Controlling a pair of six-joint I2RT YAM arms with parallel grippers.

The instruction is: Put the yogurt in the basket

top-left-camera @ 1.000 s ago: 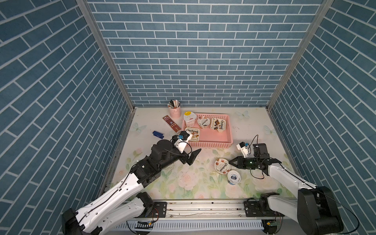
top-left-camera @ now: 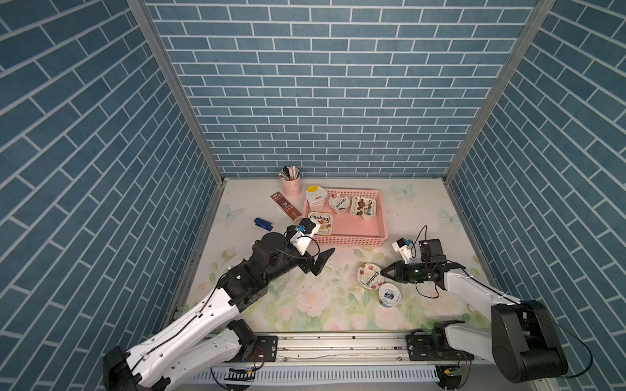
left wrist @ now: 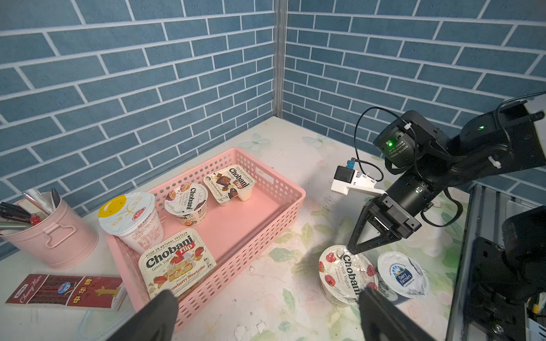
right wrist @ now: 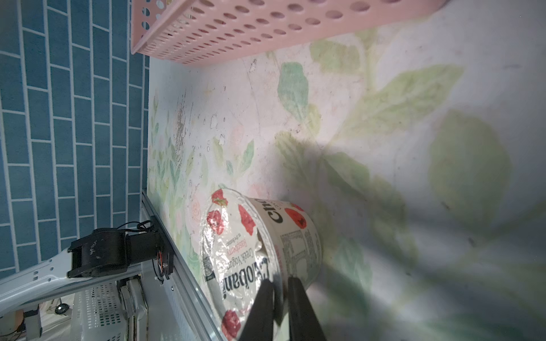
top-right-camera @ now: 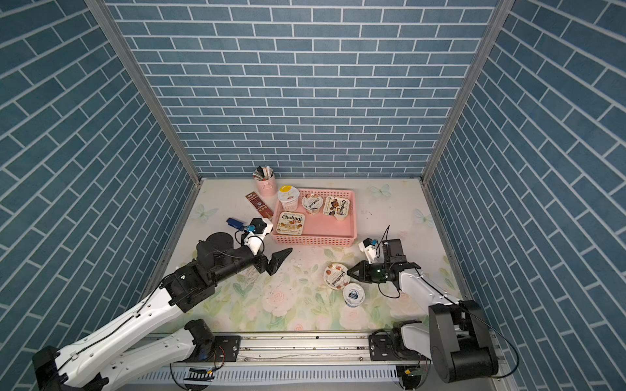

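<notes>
A strawberry-lidded Chobani cup (top-left-camera: 370,276) and a smaller white-blue Dairy Farmers cup (left wrist: 402,276) stand side by side on the table in front of the pink basket (top-left-camera: 345,240). My right gripper is at the Chobani cup's lid edge, its fingers (right wrist: 262,304) close together. Whether the rim is between them I cannot tell. My left gripper (top-left-camera: 318,258) hangs left of the cups, open and empty; its blurred fingers (left wrist: 150,321) spread wide in the left wrist view. The basket holds a tall yellow-topped tub (left wrist: 130,218), a small Chobani cup (left wrist: 186,202) and two square Chobani packs (left wrist: 177,262).
Left of the basket lie a red packet (top-left-camera: 285,206) and a blue object (top-left-camera: 262,224), with a pink pen bucket (top-left-camera: 291,186) behind. Bare floor shows in the basket's front right (top-left-camera: 362,226). The right side of the table is clear behind my right arm.
My right arm has shifted very slightly, its upper links moving a little to the left, while its fingertips stay at the Chobani cup. The left arm and the cups look unmoved.
</notes>
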